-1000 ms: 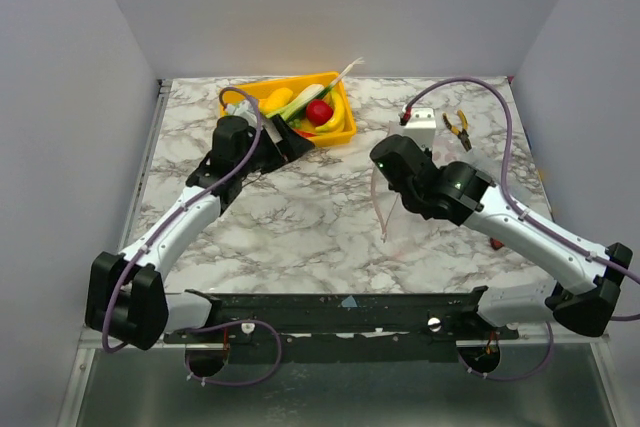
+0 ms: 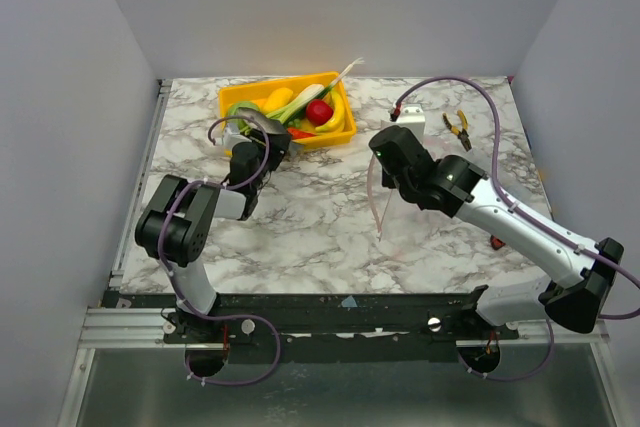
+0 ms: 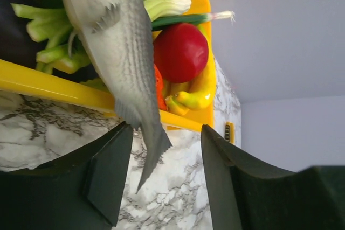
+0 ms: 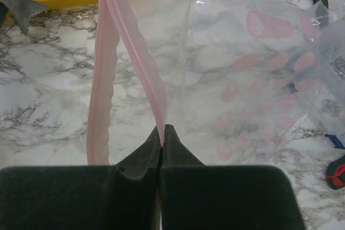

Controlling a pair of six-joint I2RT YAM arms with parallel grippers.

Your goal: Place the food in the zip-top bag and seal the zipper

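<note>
A silver fish [image 3: 118,52] lies over the near rim of the yellow basket [image 2: 346,127], its tail hanging outside. My left gripper is part open around the tail, one finger each side, not visibly closed on it; in the top view it is at the basket's front left. My right gripper is shut on the pink zipper edge of the clear bag [image 4: 253,79], holding it up with the two pink strips apart near the top. Inside the basket are a red tomato [image 2: 319,112], bananas [image 2: 335,117], greens and other produce.
Yellow-handled pliers [image 2: 458,129] lie at the back right, and a red-and-black tool [image 4: 335,173] lies right of the bag. The table's middle and left front [image 2: 290,227] are clear. Walls stand at both sides and the back.
My left gripper has moved left to the front left of the basket and turned over the fish's tail. The right gripper has shifted slightly left with the bag.
</note>
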